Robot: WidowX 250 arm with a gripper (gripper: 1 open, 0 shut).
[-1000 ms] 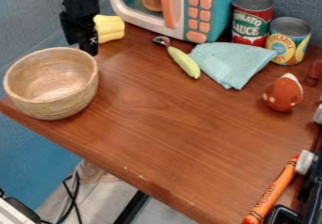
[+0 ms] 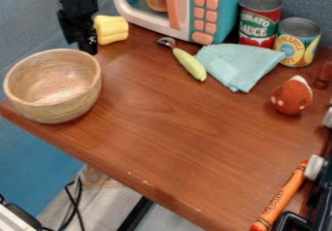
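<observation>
The black gripper hangs at the upper left, beside a yellow sponge-like block and behind the wooden bowl; whether it is open or shut is too small and dark to tell. A spoon or peeler with a yellow handle lies in front of the toy microwave. A light blue cloth lies right of it.
A tomato sauce can, a second can and a red egg-like toy stand at the right. An orange crayon lies on the front right. The middle of the wooden table is clear.
</observation>
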